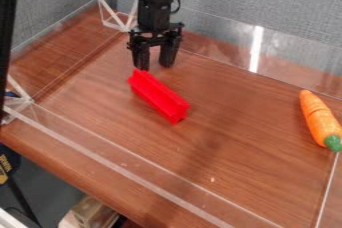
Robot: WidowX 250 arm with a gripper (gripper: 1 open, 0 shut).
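My black gripper [154,54] stands open over the back left of the wooden tabletop, its two fingers apart and nothing visible between them. Just in front of it a red block [159,96] lies on the wood, angled from upper left to lower right. At the right side lies an orange carrot [319,119] with a green end pointing toward the front.
Transparent walls and grey padded panels [275,28] border the table at the back and left. The tabletop [234,162] is clear at the front. Some objects sit below the front left edge.
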